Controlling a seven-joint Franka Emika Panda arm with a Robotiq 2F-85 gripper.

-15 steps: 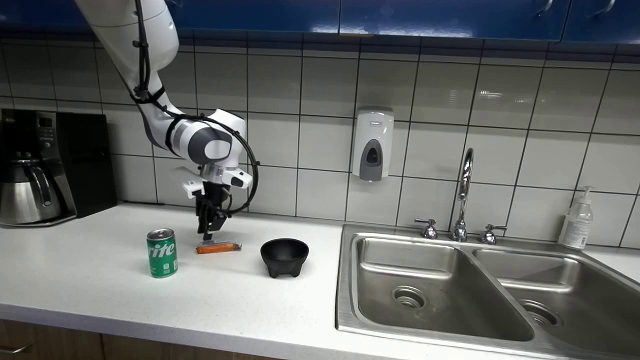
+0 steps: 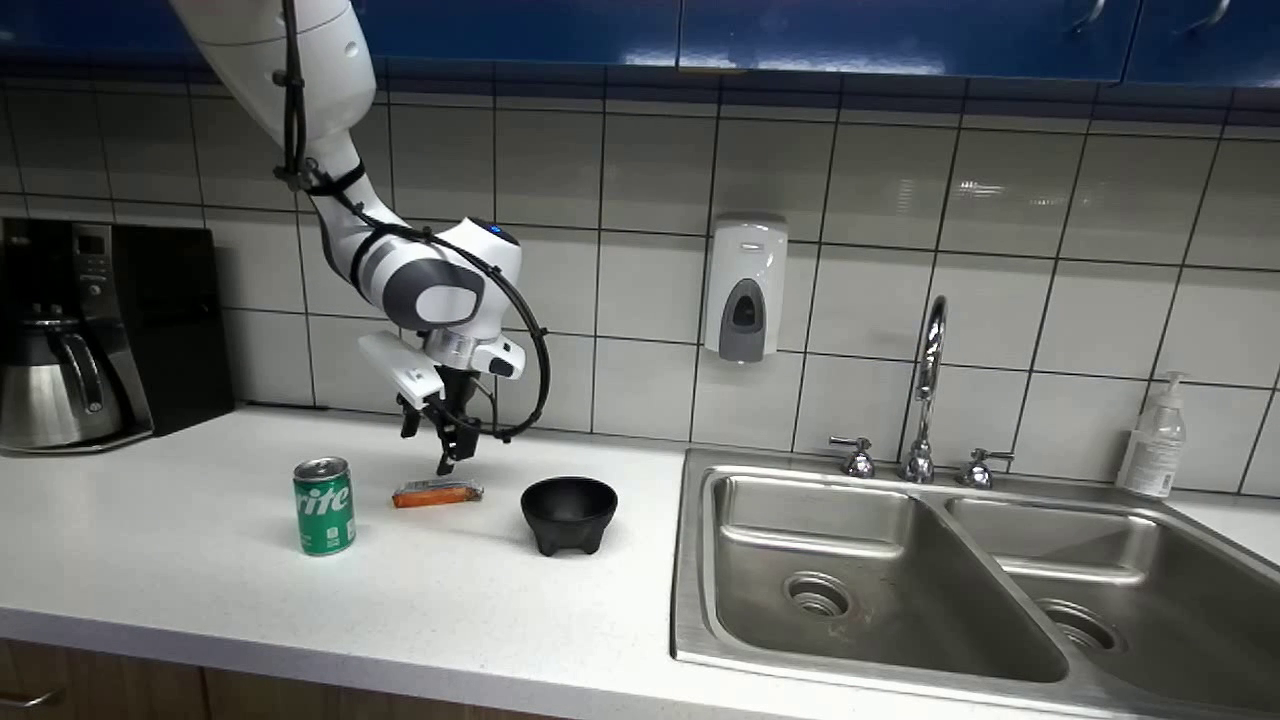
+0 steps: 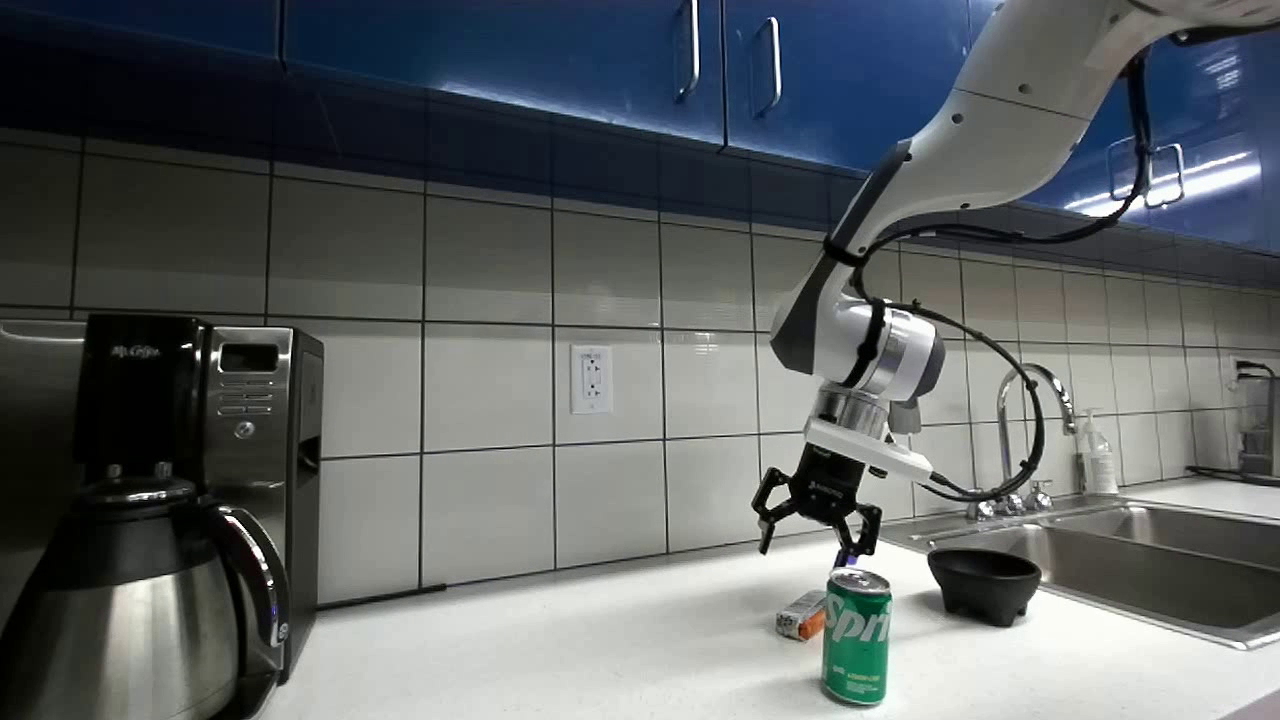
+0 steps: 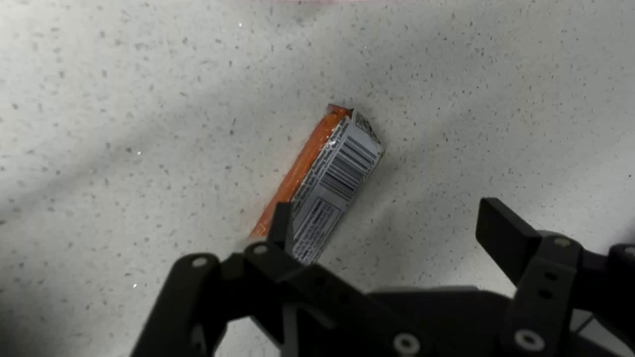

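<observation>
An orange and silver wrapped bar (image 2: 438,493) lies flat on the white counter. From the wrist view, the bar (image 4: 333,178) runs diagonally, its barcode side visible, and one black finger (image 4: 280,229) covers part of its lower end. My gripper is open above the counter, with its other finger (image 4: 506,238) well to the right of the bar. Nothing is held. Seen from the second exterior view, the gripper (image 3: 810,552) hangs above and behind the bar (image 3: 801,616), both fingers spread.
A green Sprite can (image 2: 324,506) stands upright left of the bar, and a black footed bowl (image 2: 569,516) sits to its right. Further right is the double steel sink (image 2: 692,576). A coffee maker (image 2: 168,324) occupies the far left. The front of the counter is clear.
The arm and gripper have shifted right in the first exterior view, and the gripper has turned so that its fingers now appear apart. The bar, can and bowl have stayed put.
</observation>
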